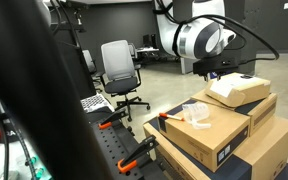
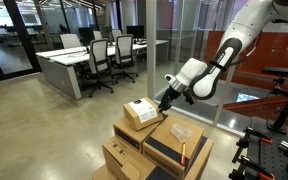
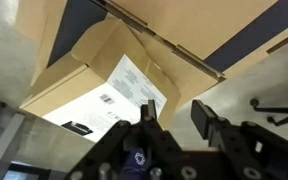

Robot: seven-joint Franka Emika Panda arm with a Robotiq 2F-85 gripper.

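A small cardboard box (image 3: pixel 54 95) with a white printed sheet (image 3: pixel 127 88) on it fills the left of the wrist view. In exterior view 1 this box (image 1: pixel 252 92) rests on top of larger cardboard boxes, and its white sheet (image 1: pixel 225 86) faces the arm. My gripper is open, its two dark fingers well apart. In exterior view 1 the gripper (image 1: pixel 210 76) hangs just above the sheet's left side. Exterior view 2 has the small box (image 2: pixel 141 112) to the left of the gripper (image 2: pixel 165 107). Whether a finger touches the sheet, I cannot tell.
A clear plastic container (image 1: pixel 195 111) stands on the nearer large box (image 1: pixel 224 132). An orange-red and white stick (image 1: pixel 171 117) lies beside it. Office chairs (image 2: pixel 96 53) and desks are far behind, with open floor (image 2: pixel 44 130) between.
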